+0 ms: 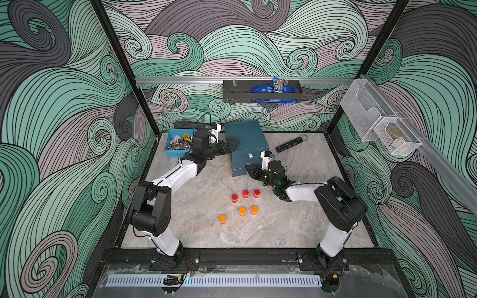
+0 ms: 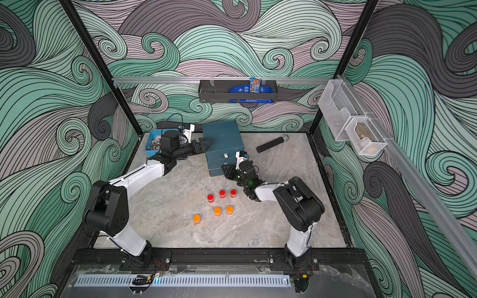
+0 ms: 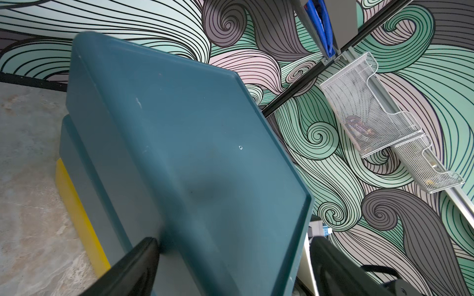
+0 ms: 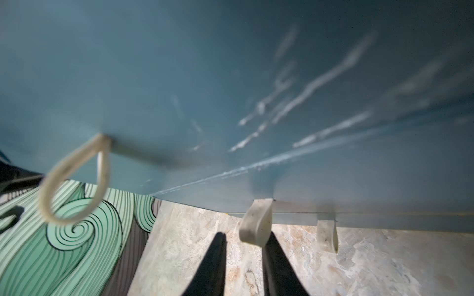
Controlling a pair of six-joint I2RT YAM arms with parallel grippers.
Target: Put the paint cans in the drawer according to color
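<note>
A blue drawer box (image 1: pixel 246 134) stands at the back middle of the table, its drawers closed. Beside its left wall my left gripper (image 1: pixel 229 147) is open; in the left wrist view its fingers (image 3: pixel 138 266) stand wide apart at the box's edge. At the front face is my right gripper, its fingers partly apart near a white loop handle (image 4: pixel 256 223). Whether they touch that handle I cannot tell. Two other loops, an upper handle (image 4: pixel 74 182) and a lower handle (image 4: pixel 326 234), also show. Red cans (image 1: pixel 245 194) and orange cans (image 1: pixel 242 211) stand on the table in front.
Behind the left arm sits a blue bin (image 1: pixel 174 144) of small items. A dark microphone-like object (image 1: pixel 291 144) lies right of the box. Wire baskets (image 1: pixel 365 106) hang at the right wall. The table's front left is clear.
</note>
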